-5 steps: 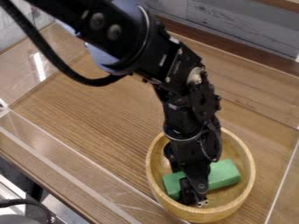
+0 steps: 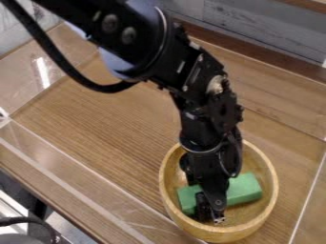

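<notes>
My gripper (image 2: 212, 195) reaches down into a round yellow bowl (image 2: 173, 172) at the lower right of the camera view. A green block (image 2: 243, 188) lies in the bowl, and the gripper is shut on it, its fingertips low against the block and partly hard to make out against the dark gripper body. The gripper hides the middle of the block and part of the bowl.
The wooden table (image 2: 95, 133) is bare to the left of and behind the bowl. A pale wall (image 2: 268, 38) runs along the back. A dark cable lies at the lower left edge.
</notes>
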